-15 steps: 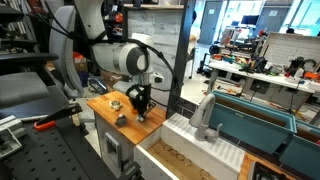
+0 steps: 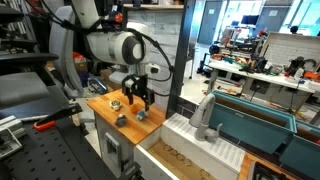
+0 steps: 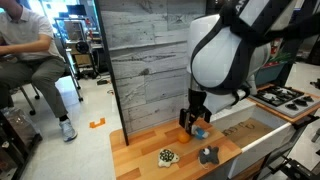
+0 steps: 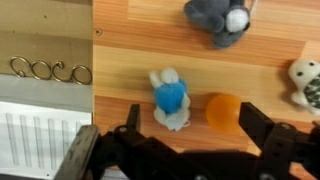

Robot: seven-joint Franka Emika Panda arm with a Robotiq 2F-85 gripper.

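Note:
A small blue and white plush toy (image 4: 172, 98) lies on the wooden tabletop, with an orange ball (image 4: 223, 112) close beside it. My gripper is open above the table, and nothing is held between its two dark, widely parted fingers. In the wrist view, both the toy and the ball appear in the gap between them, toward the table's middle. Exterior view 2 shows the blue toy (image 3: 200, 133) just right of the orange ball (image 3: 184, 136), below the gripper.
A grey plush toy (image 4: 220, 18) and a black-spotted white plush (image 4: 306, 80) lie nearby on the wood. An open drawer (image 2: 182, 158) adjoins the table, with a grey faucet-like object (image 2: 203, 115) behind it. A grey plank wall (image 3: 180, 70) stands behind the table.
My arm has shifted up and slightly left in exterior view 1. The gripper was lower near the blue toy before; the toy now shows more clearly on the table.

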